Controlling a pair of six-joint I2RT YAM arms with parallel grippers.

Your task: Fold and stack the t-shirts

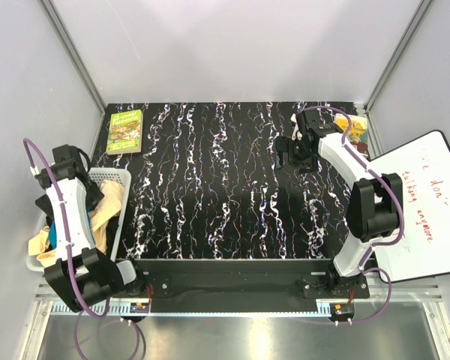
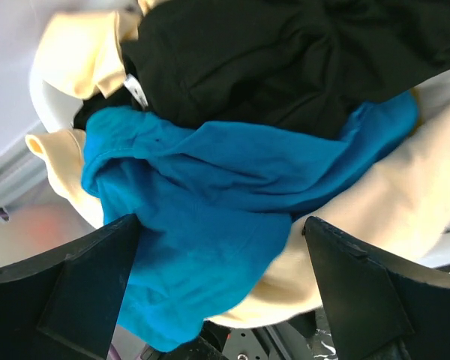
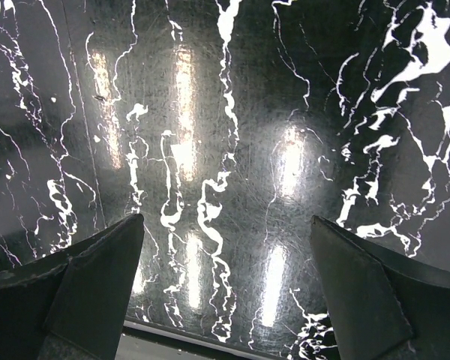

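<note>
A white laundry basket (image 1: 118, 175) at the far left holds crumpled T-shirts: a blue one (image 2: 187, 202), a black one (image 2: 285, 52) and cream ones (image 2: 397, 202). My left gripper (image 1: 67, 196) is over the basket, open, with the blue shirt beneath and between its fingers but not gripped. My right gripper (image 1: 294, 156) hangs open above the right part of the bare table, nothing between its fingers.
The black marbled table (image 1: 210, 187) is clear across its middle. A green book (image 1: 124, 131) lies at the back left, another (image 1: 352, 127) at the back right. A whiteboard (image 1: 412, 210) stands at the right.
</note>
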